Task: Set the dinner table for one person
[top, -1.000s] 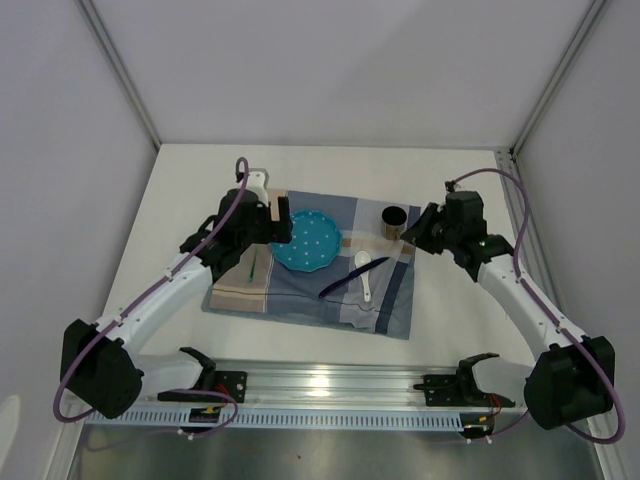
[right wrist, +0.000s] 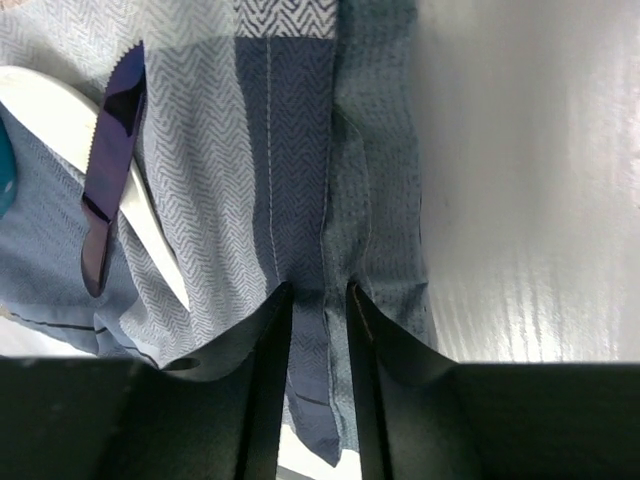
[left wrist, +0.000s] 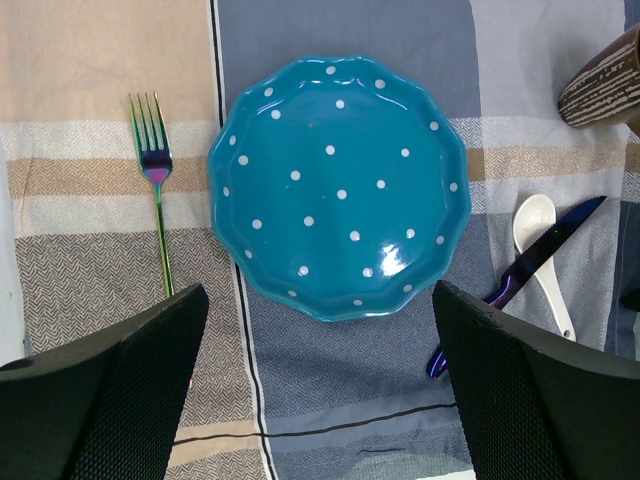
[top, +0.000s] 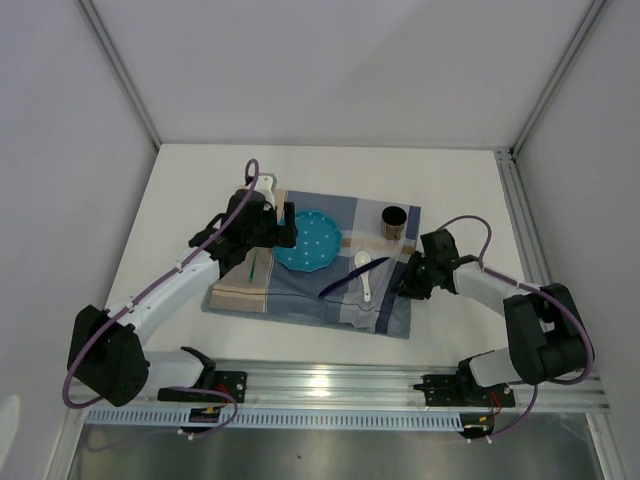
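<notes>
A blue dotted plate [left wrist: 340, 180] lies on the checked cloth [top: 350, 210], a fork [left wrist: 155, 160] to its left. Right of it a dark knife [left wrist: 520, 270] lies across a white spoon [left wrist: 550, 290]. A cup [top: 393, 224] stands at the back right of the cloth. My left gripper [top: 287, 227] hangs open, empty, above the plate's left side. My right gripper is down at the cloth's right edge, fingertips slightly apart on the folded dark fabric; whether cloth is between them is unclear.
Bare white table [top: 470, 190] surrounds the cloth on all sides. Walls enclose the back and sides, and a metal rail runs along the front.
My right gripper has moved down and toward the front, from beside the cup to the cloth's right edge. My left gripper has shifted slightly right.
</notes>
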